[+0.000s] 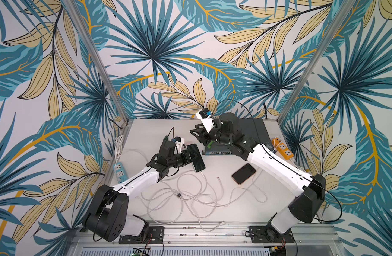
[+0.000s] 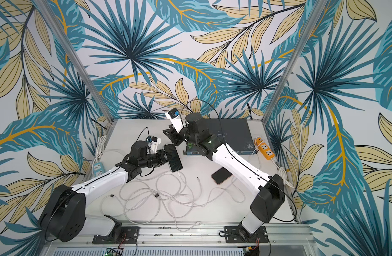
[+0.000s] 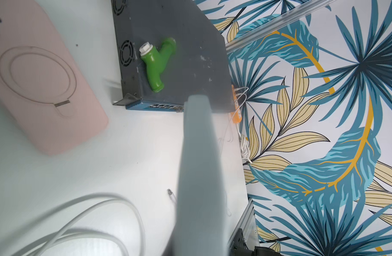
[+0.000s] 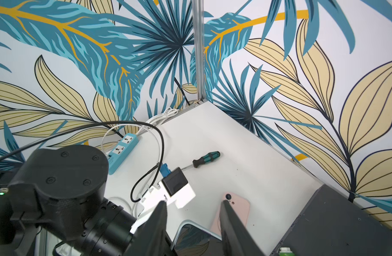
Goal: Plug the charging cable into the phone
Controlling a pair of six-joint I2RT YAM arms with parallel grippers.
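A black phone (image 1: 196, 157) is held tilted above the table by my left gripper (image 1: 188, 157), shut on its side; the right wrist view shows the phone's edge (image 4: 195, 239). At the phone's lower end a white cable tip (image 1: 202, 173) appears; whether it sits in the port cannot be told. Loops of white charging cable (image 1: 182, 196) cover the table below. My right gripper is open beyond the phone's upper end, its fingers (image 4: 159, 219) apart and no cable seen between them. A blurred pale shape (image 3: 200, 170) fills the middle of the left wrist view.
A pink phone (image 3: 46, 81) lies on the table, and another dark phone (image 1: 243, 174) lies front right. Behind stand a grey box (image 3: 179, 47) with a green object (image 3: 155, 66) on it and an orange power strip (image 1: 282, 148). A screwdriver (image 4: 208, 158) lies back left.
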